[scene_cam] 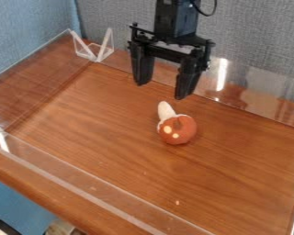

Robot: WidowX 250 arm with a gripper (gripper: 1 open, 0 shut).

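Note:
My black gripper (164, 75) hangs over the back of the wooden table, its two fingers wide apart with nothing between them. Below it, a little toward the front, a small toy mushroom (178, 130) lies on the table, with an orange-red cap with pale spots and a white stem pointing back.
The wooden tabletop (113, 156) is clear around the toy. Clear low edging runs along its back and front. A clear plastic bracket (104, 46) stands at the back left corner. Grey padded walls close the back and left.

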